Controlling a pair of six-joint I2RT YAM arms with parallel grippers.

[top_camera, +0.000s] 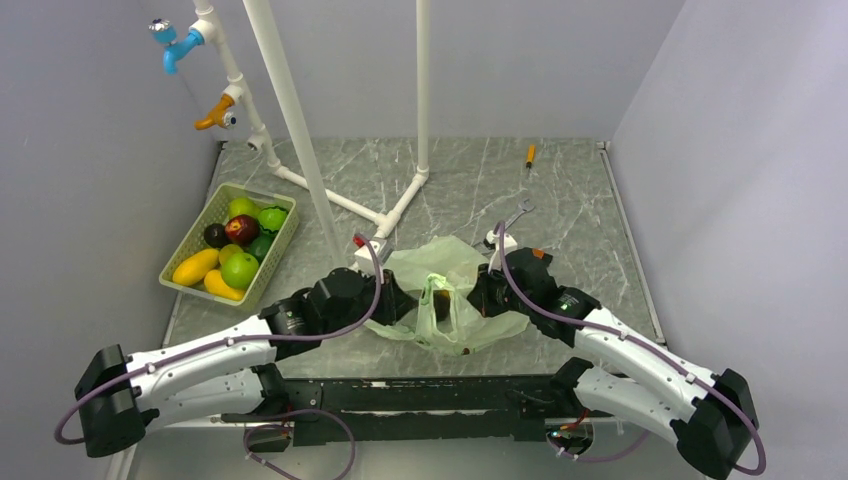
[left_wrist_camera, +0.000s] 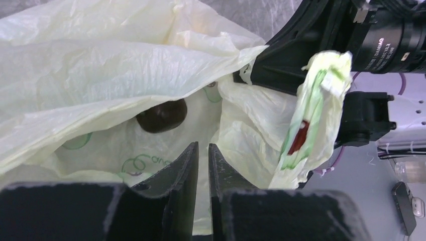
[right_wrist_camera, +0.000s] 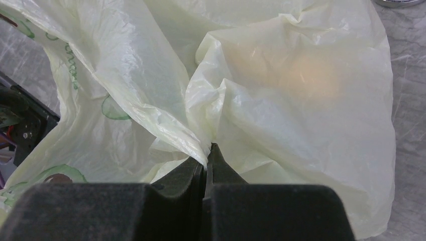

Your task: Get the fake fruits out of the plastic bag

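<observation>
The pale green plastic bag [top_camera: 460,262] lies on the counter between my two arms, its mouth held up. Inside it, a dark round fruit [left_wrist_camera: 163,118] shows in the left wrist view, partly under a fold. My left gripper points into the bag's mouth; its fingers are nearly together, with only a narrow gap and no fruit visible between them. My right gripper is shut on a gathered edge of the bag. A pale orange shape [right_wrist_camera: 314,75] shows through the bag's film in the right wrist view.
A green basket [top_camera: 172,275] full of fruits stands at the left. White pipes [top_camera: 345,205] rise behind the bag. A wrench [top_camera: 520,213] and an orange-handled tool [top_camera: 530,155] lie at the back right.
</observation>
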